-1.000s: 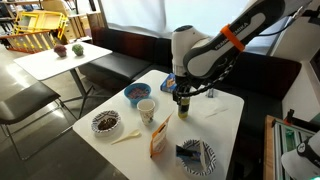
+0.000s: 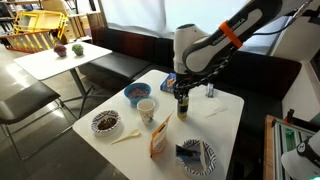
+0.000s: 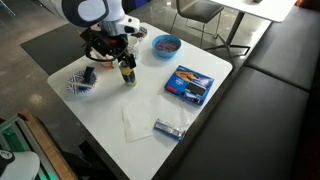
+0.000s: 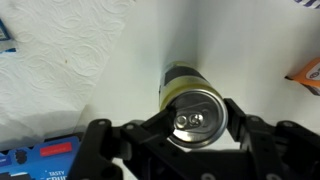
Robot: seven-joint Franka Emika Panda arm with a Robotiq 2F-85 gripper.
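A dark can with a yellow band stands upright on the white table. Seen from above in the wrist view, its silver top with the pull tab sits between my two fingers. My gripper points down around the upper end of the can. The fingers lie close along both sides of the rim; whether they press on it cannot be made out. In the second exterior view the can is partly covered by the gripper.
Near the can are a blue snack box, a paper towel and a silver cylinder lying down. A blue bowl, white cup, orange-white bag and patterned bowls occupy other parts of the table.
The arm has gone up slightly, bringing my gripper higher around the can's top. The can and the other table items look unmoved.
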